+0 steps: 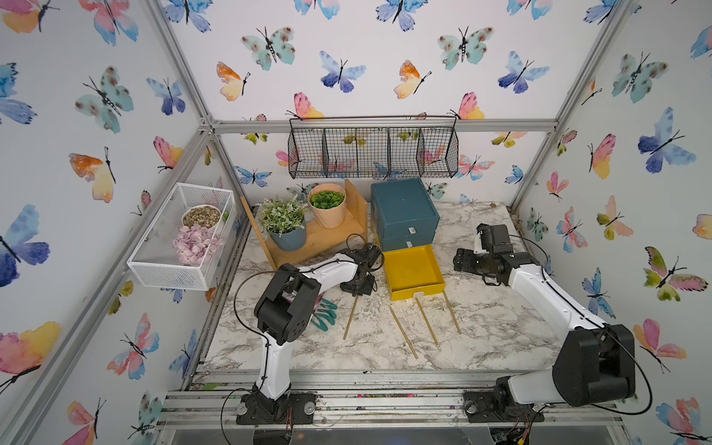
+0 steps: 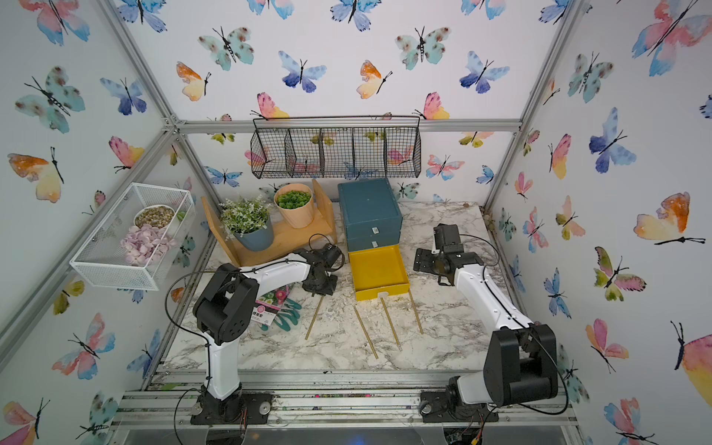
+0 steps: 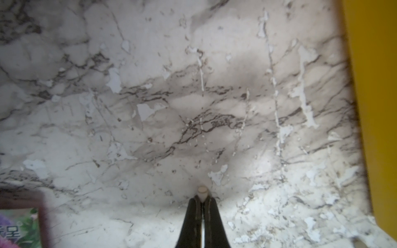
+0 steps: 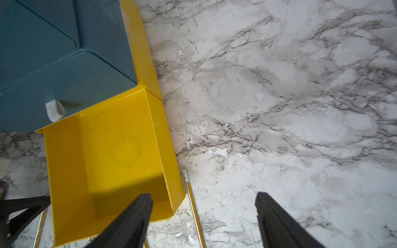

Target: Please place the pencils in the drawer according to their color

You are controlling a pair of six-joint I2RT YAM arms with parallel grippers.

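The yellow drawer (image 1: 412, 268) stands pulled out and empty in front of the blue cabinet (image 1: 404, 207). Several pencils (image 1: 404, 333) lie on the marble table in front of it; one (image 4: 194, 210) is beside the drawer's right wall in the right wrist view. My left gripper is shut, low over the table left of the drawer, with a small pale tip between its fingertips that I cannot identify. My right gripper is part open above the table at the drawer's right, nothing between its fingers.
A wooden shelf (image 1: 311, 241) with two potted plants stands at the back left. Teal gloves (image 1: 324, 315) lie under the left arm. A wire basket (image 1: 373, 152) hangs on the back wall. The table right of the cabinet is clear.
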